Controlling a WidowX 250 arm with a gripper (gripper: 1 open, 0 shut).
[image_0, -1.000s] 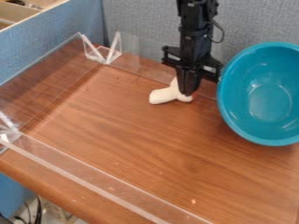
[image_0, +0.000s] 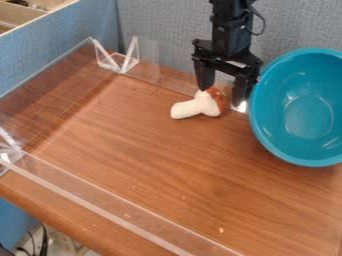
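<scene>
A toy mushroom (image_0: 195, 106) with a white stem and a reddish-brown cap lies on its side on the wooden table, left of a large teal bowl (image_0: 294, 110). My black gripper (image_0: 222, 86) hangs open just above the mushroom's cap, its fingers apart.
The wooden table (image_0: 134, 170) is clear in the middle and front. Clear plastic edging runs along the left and back, with white brackets (image_0: 116, 60) at the back left. A grey padded wall stands behind, and the bowl takes up the right side.
My gripper has risen a little and shifted slightly right, uncovering the mushroom's reddish cap. The mushroom and the bowl look to be in the same places.
</scene>
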